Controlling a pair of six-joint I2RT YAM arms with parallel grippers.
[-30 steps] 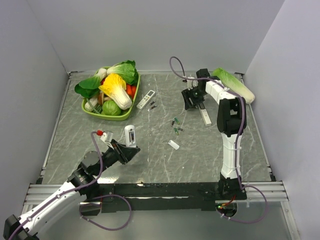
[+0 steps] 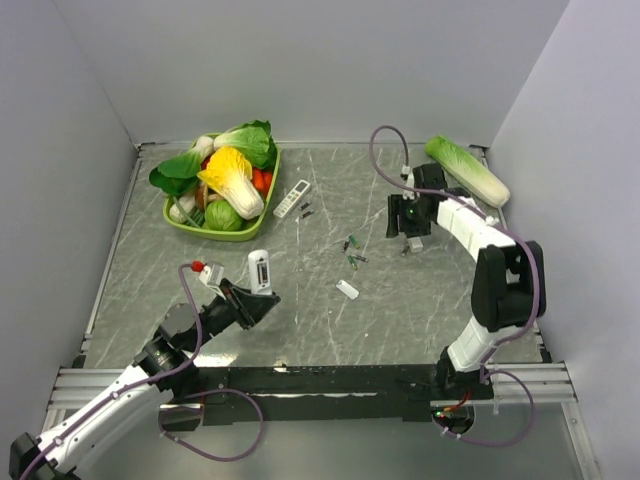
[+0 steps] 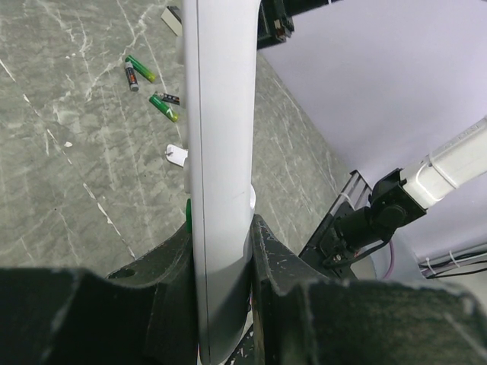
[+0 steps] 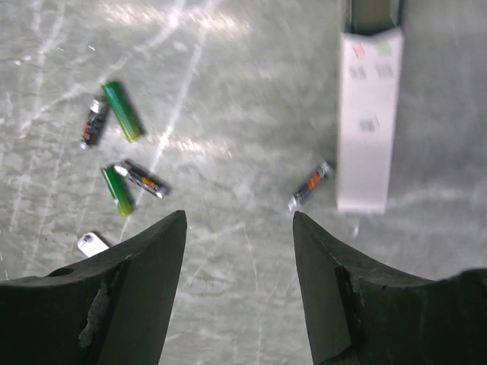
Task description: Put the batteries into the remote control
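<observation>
Upright in my left gripper is a white remote control (image 3: 221, 122), seen edge-on in the left wrist view and held clear of the table. My right gripper is part open above the table, nothing between its fingers. Ahead of it lies a dark battery (image 4: 310, 185), beside a white remote-like block (image 4: 365, 152). Two green batteries (image 4: 122, 112) and two dark ones (image 4: 141, 179) are scattered to the left. A small white cover (image 2: 347, 289) lies on the table nearer the front.
Another white remote (image 2: 292, 198) lies beside the green vegetable basket (image 2: 205, 234), with small dark batteries (image 2: 305, 208) near it. A long cabbage (image 2: 468, 170) lies at the back right. Bare table (image 2: 400, 320) spans the front middle.
My right arm has swung toward the right, and its gripper now hangs over the white block's far part and a little nearer the front. The left arm and its remote have stayed put.
</observation>
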